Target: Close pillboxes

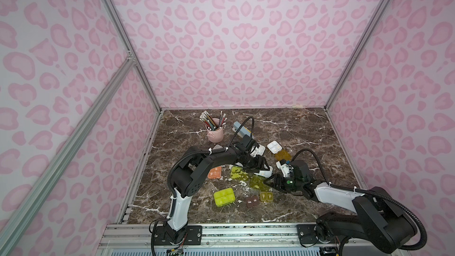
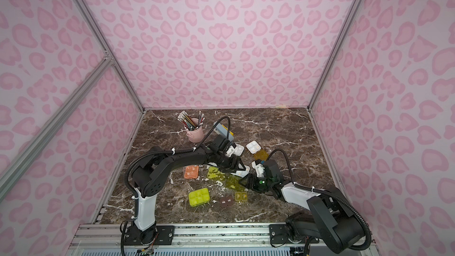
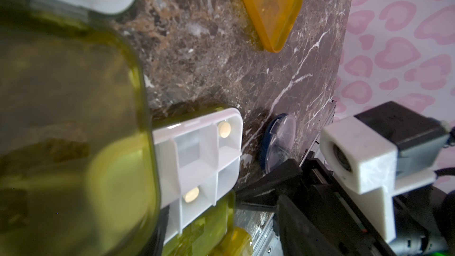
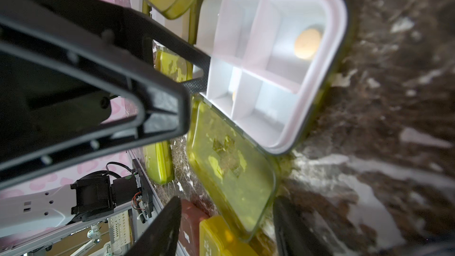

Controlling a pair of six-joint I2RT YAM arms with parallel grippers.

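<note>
An open pillbox (image 4: 272, 73) lies with its white compartment tray up, pills in some compartments, its translucent olive lid (image 4: 232, 166) folded out flat beside it. My left gripper (image 1: 260, 166) is low over the tray; in the right wrist view its black finger reaches to the tray's hinge side. My right gripper (image 1: 277, 182) is just right of the same pillbox, at the lid's end, part open with that end seen between its fingers. A larger olive translucent box (image 3: 71, 170) fills the near left of the left wrist view.
Other pillboxes lie around: lime (image 1: 224, 196), orange (image 1: 214, 172), white (image 1: 274, 147), amber (image 3: 271, 4) and a round dark-blue one (image 3: 279, 139). A pink cup of pencils stands at the back left. The back right of the table is clear.
</note>
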